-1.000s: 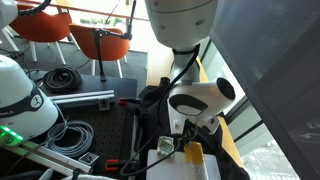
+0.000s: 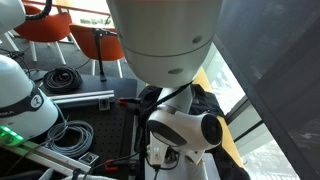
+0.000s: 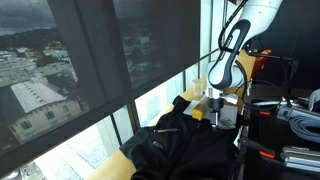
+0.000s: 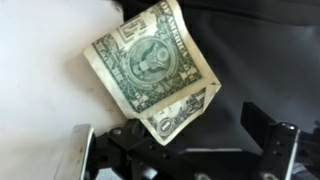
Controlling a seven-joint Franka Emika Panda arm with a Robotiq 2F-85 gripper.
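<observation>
A creased dollar bill [image 4: 150, 65], with one corner folded over, lies across the border between a white surface [image 4: 45, 60] and black cloth [image 4: 250, 55] in the wrist view. My gripper is open. Its fingers stand wide apart near the bill's lower end, one over the white surface and one over the cloth. No grip on the bill shows. In exterior view 2 the gripper [image 3: 215, 120] points down low over the work area, where the bill is too small to make out.
Dark cloth [image 3: 172, 148] spreads over the table, with a yellow object [image 3: 190, 128] on it left of the gripper. Coiled cable [image 2: 70, 138] lies beside the robot's base. A large window [image 3: 60, 95] borders the far side.
The arm has come down and shifted left in exterior view 1. It now covers the bill and most of the yellow object, both visible there a second ago.
</observation>
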